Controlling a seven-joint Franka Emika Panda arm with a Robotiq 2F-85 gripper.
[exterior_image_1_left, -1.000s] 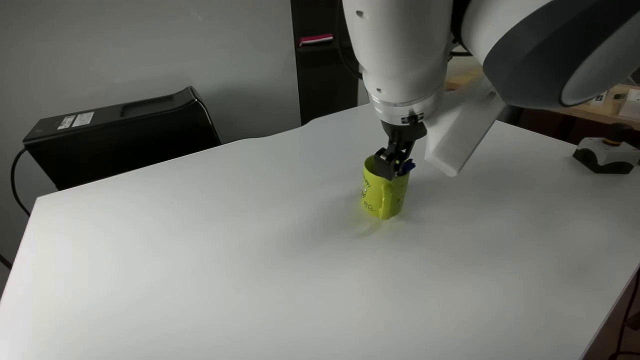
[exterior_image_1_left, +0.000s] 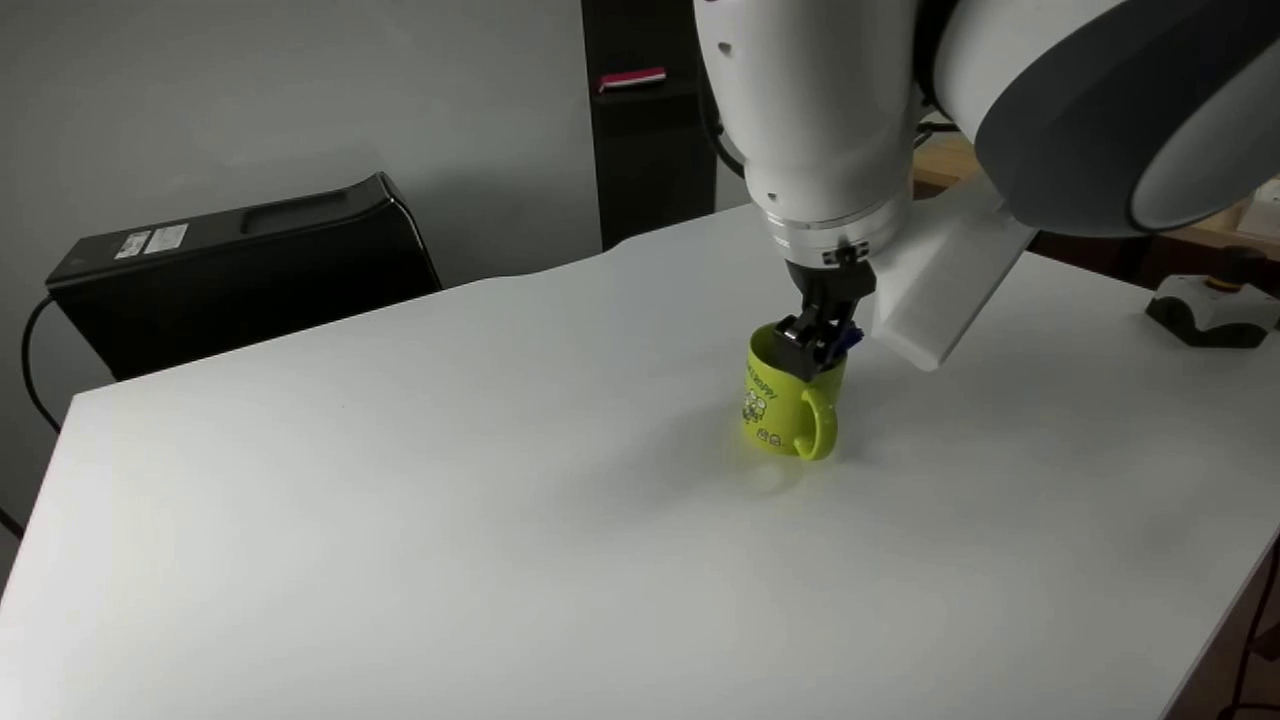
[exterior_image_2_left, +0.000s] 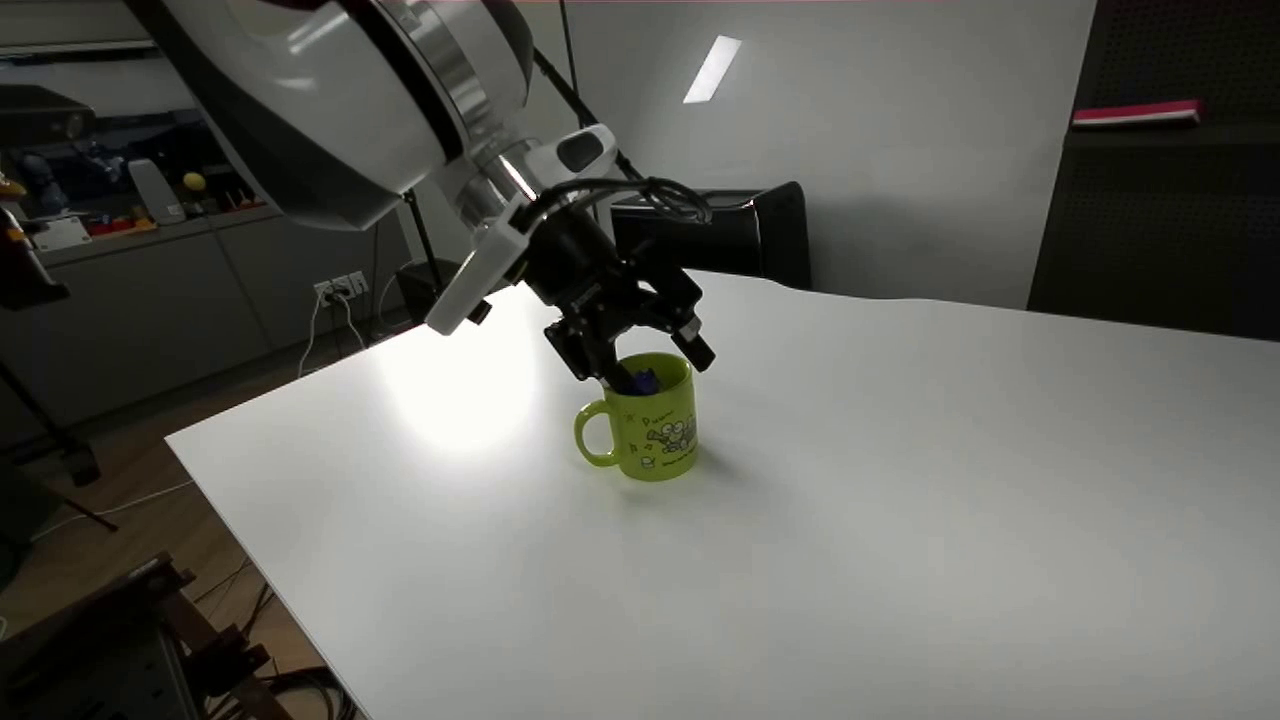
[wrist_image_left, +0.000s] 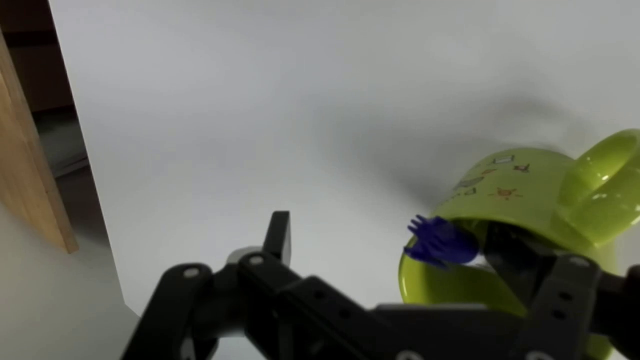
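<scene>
A yellow-green mug (exterior_image_1_left: 771, 414) with printed cartoon figures and a handle stands upright on the white table. Inside it lies a purple item (wrist_image_left: 442, 242) with a small hand-like tip, which reaches to the rim; its lower part is hidden. My gripper (exterior_image_2_left: 657, 366) is open over the mug. In the wrist view one finger (wrist_image_left: 516, 255) dips into the mug beside the purple item, while the other finger (wrist_image_left: 277, 237) is out over bare table. The fingers are wide apart, with nothing clamped between them.
Bare white table (exterior_image_2_left: 960, 516) spreads widely around the mug. A black box-like device (exterior_image_1_left: 252, 270) stands beyond the table's back edge. At the far right sits a small white and black device (exterior_image_1_left: 1212, 310).
The mug has shifted a little right and toward the camera in exterior view 1, and its handle has turned rightward. My gripper has moved the same way.
</scene>
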